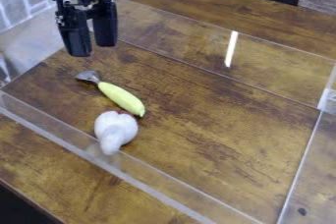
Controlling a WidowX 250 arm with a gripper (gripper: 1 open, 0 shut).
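My black gripper (89, 33) hangs at the upper left of the camera view, its two fingers apart and pointing down, nothing held between them. Below it a pale yellow-green banana-like object (122, 97) lies diagonally on the wooden surface, with a small grey metal piece (86, 77) at its upper-left end. Nearer the front lies a white bulb-shaped object (114, 130) with a narrower end pointing toward the lower left.
Clear transparent walls (197, 194) border the wooden work area (243, 120) on several sides. The middle and right of the surface are bare. A dark slot shows in the back at top right.
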